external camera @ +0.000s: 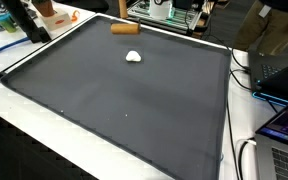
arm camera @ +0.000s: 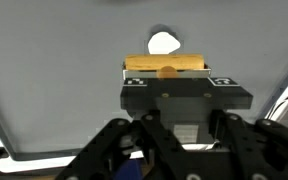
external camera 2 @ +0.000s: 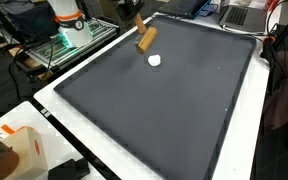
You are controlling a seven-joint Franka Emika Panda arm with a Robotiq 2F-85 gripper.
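Observation:
A wooden mallet-like piece has an orange-tan cylindrical head [external camera: 125,28] and a thin upright handle [external camera 2: 139,20]. In the wrist view its head [arm camera: 164,62] lies crosswise just beyond the fingers, with the rounded orange handle end [arm camera: 167,72] between them. My gripper is shut on that handle, above the head. From exterior view 1 the head appears at the far edge of the dark board; whether it touches the surface I cannot tell. A small white rounded object [arm camera: 164,43] lies on the board close by, apart from the head.
The dark grey board [external camera 2: 174,110] is otherwise clear, with wide free room on the near side. Laptops [external camera: 284,155] and cables stand along the right edge in exterior view 1. Assorted items [external camera: 54,15] crowd the far left.

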